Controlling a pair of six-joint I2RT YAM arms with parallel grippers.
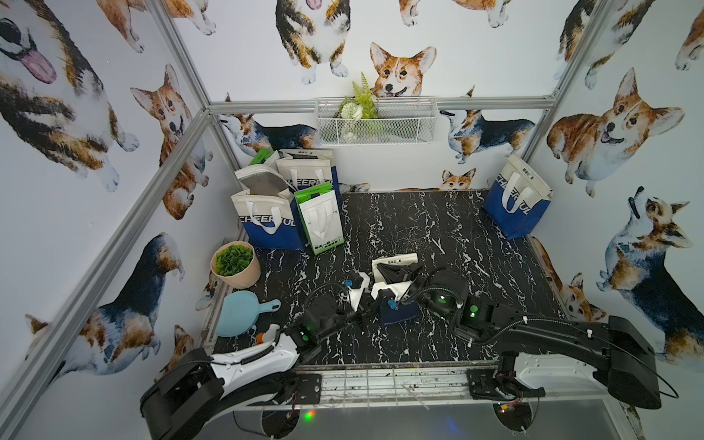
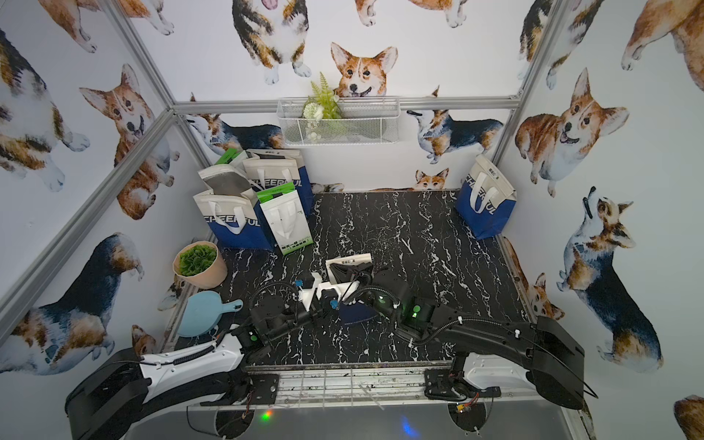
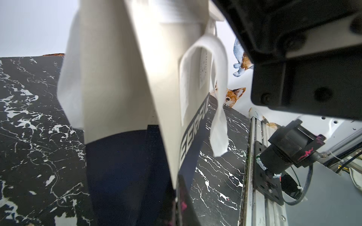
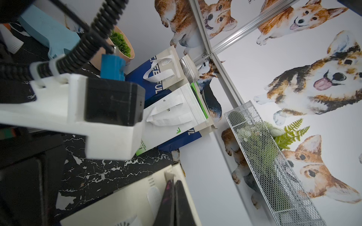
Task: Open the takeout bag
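A cream-and-navy takeout bag (image 1: pixel 396 312) stands at the front middle, mostly hidden by both grippers in the top views. In the left wrist view its side (image 3: pixel 113 75) fills the middle, a white handle (image 3: pixel 218 128) hanging at its right. My left gripper is shut at the bag's side; whether it pinches a thin edge there is unclear. My right gripper is shut over the bag's cream top (image 4: pixel 109 199), by its upper edge; I cannot tell whether paper is between the fingertips.
Several bags (image 1: pixel 267 234) stand at the back left, another bag (image 1: pixel 517 209) at the back right. A potted plant (image 1: pixel 234 267) and a blue board (image 1: pixel 236 315) lie along the left side. A wire basket (image 1: pixel 375 132) hangs on the back wall. The back middle of the table is clear.
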